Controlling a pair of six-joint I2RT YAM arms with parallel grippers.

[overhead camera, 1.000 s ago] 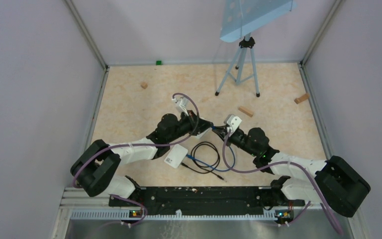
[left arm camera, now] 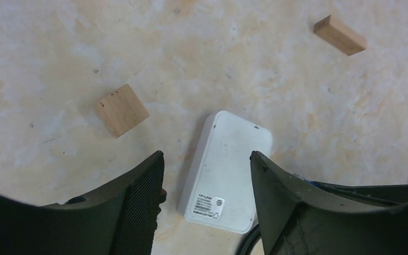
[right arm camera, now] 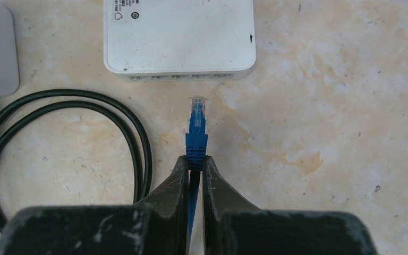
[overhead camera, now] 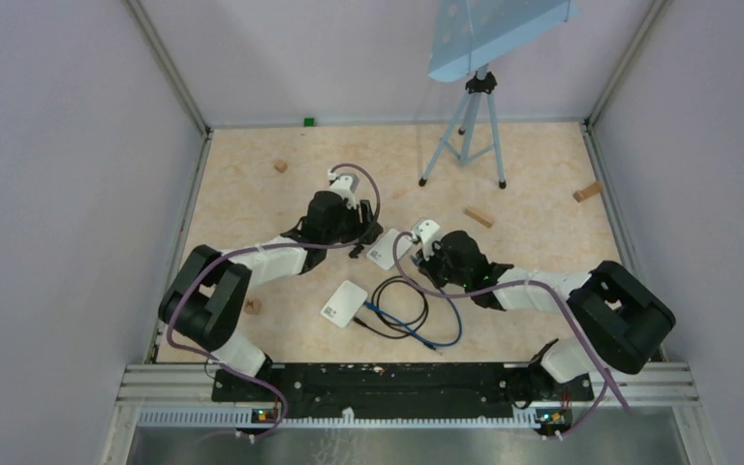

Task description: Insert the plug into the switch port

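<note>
In the right wrist view a blue cable plug (right arm camera: 196,122) with a clear tip points up toward a white switch (right arm camera: 179,40). My right gripper is shut on the blue boot behind that tip. A gap of bare table separates the plug from the row of ports (right arm camera: 183,76). In the left wrist view the same white switch (left arm camera: 231,164) lies flat, label side up, below my left gripper. Its fingers stand apart with nothing between them, and from above they appear just left of the switch (overhead camera: 387,248).
A second white box (overhead camera: 344,303), with a blue and a black cable attached, lies nearer the front. The black cable (overhead camera: 395,281) coils beside it. Wooden blocks (overhead camera: 479,216) are scattered around, and a tripod (overhead camera: 470,131) stands at the back.
The left gripper has backed away to the left from the plug and opened. My right gripper has swung with the plug leftward and down toward the switch, which now shows between the arms.
</note>
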